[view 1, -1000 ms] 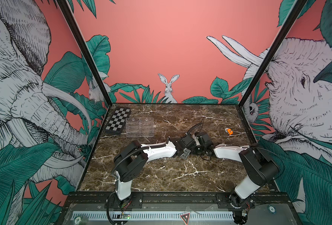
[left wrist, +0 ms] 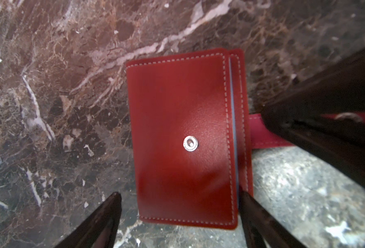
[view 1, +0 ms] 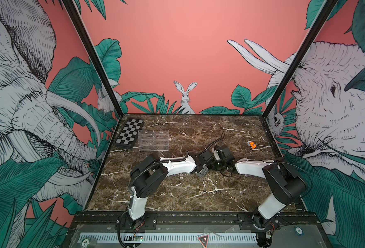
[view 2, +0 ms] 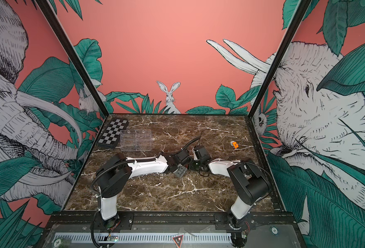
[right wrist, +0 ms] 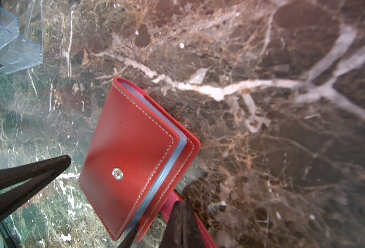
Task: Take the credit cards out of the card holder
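Note:
The red leather card holder (left wrist: 182, 140) has white stitching and a metal snap on its front. It is folded over, and pale bluish card edges (right wrist: 159, 186) show in the gap along its open side. My right gripper is shut on the holder's thin pink strap (left wrist: 269, 131) beside that side. Straddling the holder's lower part, my left gripper stands open. One of its fingers (left wrist: 254, 219) is at the card gap near the lower corner; the other finger (right wrist: 46, 171) is apart from the holder. In the top views the arms hide the holder.
A clear divided tray (view 1: 153, 140) sits at the back left, beside a black-and-grey checkered board (view 1: 130, 131). A small orange object (view 1: 251, 144) lies at the right. The front of the marble tabletop (view 1: 207, 198) is bare.
The left arm's elbow and forearm have shifted slightly to the right, and its wrist has turned a little. No clear motion shows in the right arm.

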